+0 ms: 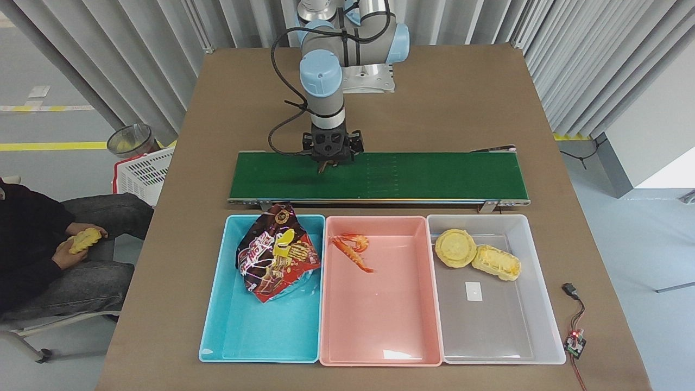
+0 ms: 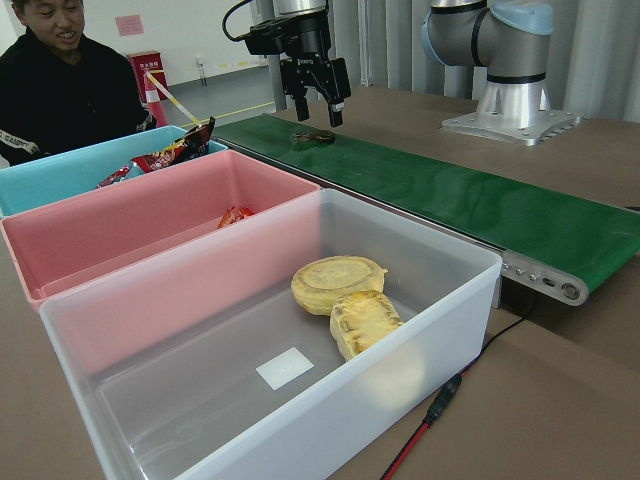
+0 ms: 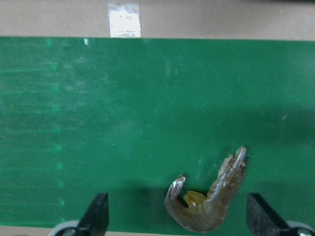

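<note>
A brownish, curved shrimp-like item lies on the green conveyor belt. My gripper hangs open just above it, one finger to each side, with nothing between them but the item below. In the front view the gripper covers part of the item; in the left view it appears above the belt.
In front stand a blue tray with a snack bag, a pink tray with orange shrimp, and a clear tray with two yellow items. A seated person is at the left. Wires lie at the right.
</note>
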